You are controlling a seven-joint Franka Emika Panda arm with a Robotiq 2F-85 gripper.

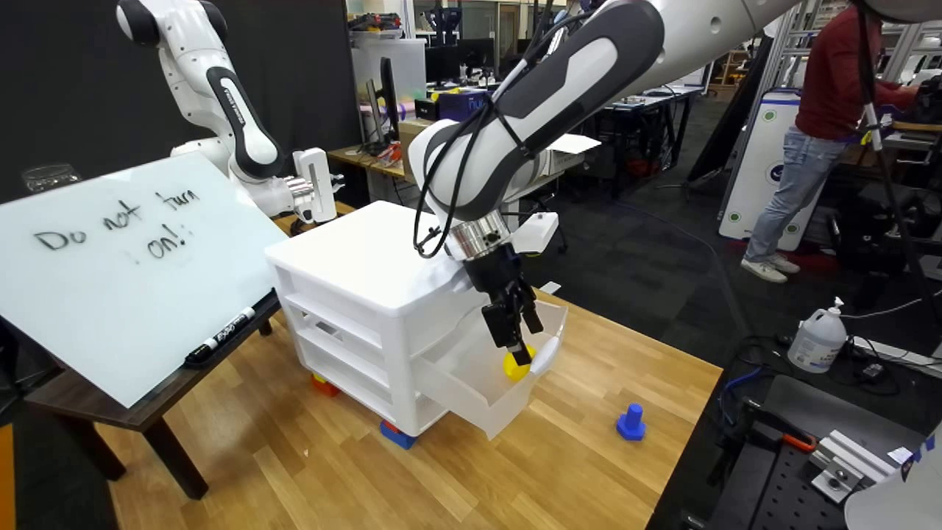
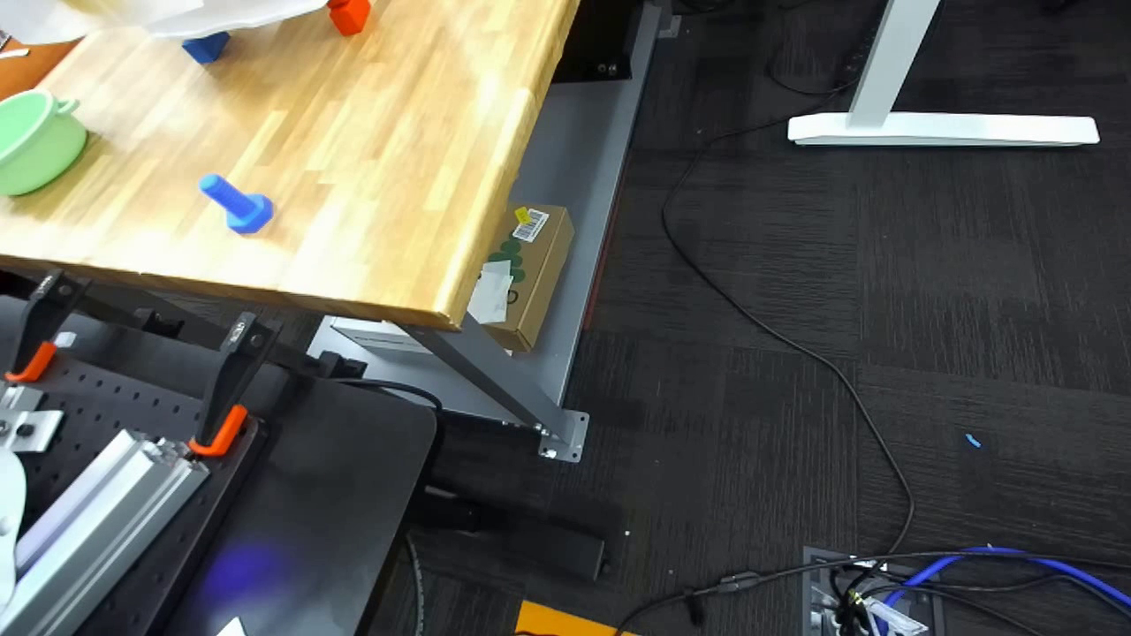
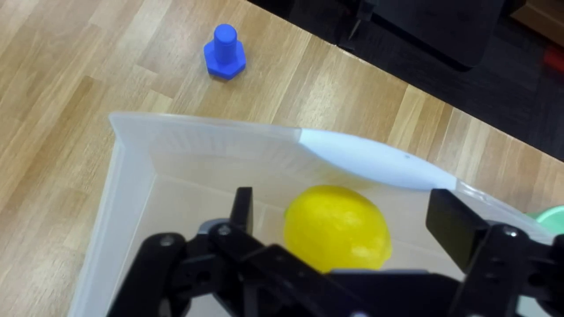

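A round yellow object, lemon-like, lies in the pulled-out translucent drawer. My gripper is open, one finger on each side of the yellow object in the wrist view, with gaps showing on both sides. From the side, the gripper reaches down into the drawer and partly covers the yellow object. The white drawer unit stands on the wooden table. Neither drawer nor gripper shows in exterior view 2, apart from a pale edge at its top left.
A blue bolt stands on the table beyond the drawer front. A green pot sits near the table edge. Left of the drawer unit, a whiteboard leans on a dark stand. Table around the bolt is clear.
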